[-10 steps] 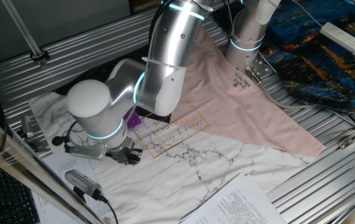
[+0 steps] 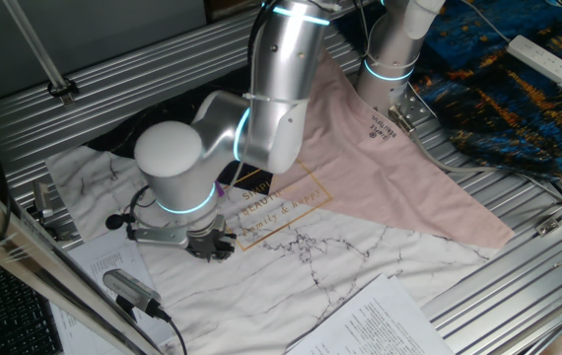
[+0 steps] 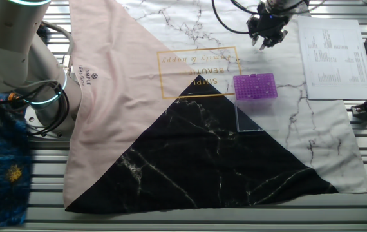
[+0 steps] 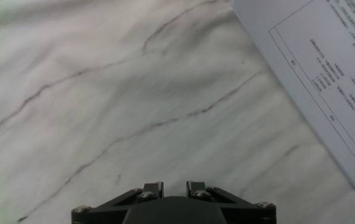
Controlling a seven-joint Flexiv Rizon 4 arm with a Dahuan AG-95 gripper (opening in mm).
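Observation:
My gripper hangs over the white marbled part of the cloth. A gap shows between its fingertips in the wrist view, with nothing in it, so it stands partly open. A purple rack with a grid of small holes lies on the cloth in exterior view 2, by the corner of the gold printed frame. Against its near side is a clear, flat-looking piece. The gripper is apart from the rack, on the far side of it in that view. Exterior view 1 has the rack almost wholly hidden behind the arm.
Printed sheets lie beside the gripper, and another paper stack is at the front edge. A small camera-like device with a cable stands near the metal post. The pink cloth area is clear.
The arm and gripper have shifted to the right in exterior view 1. Less of the purple rack shows there now, as the arm covers it. The papers and cloth have stayed put.

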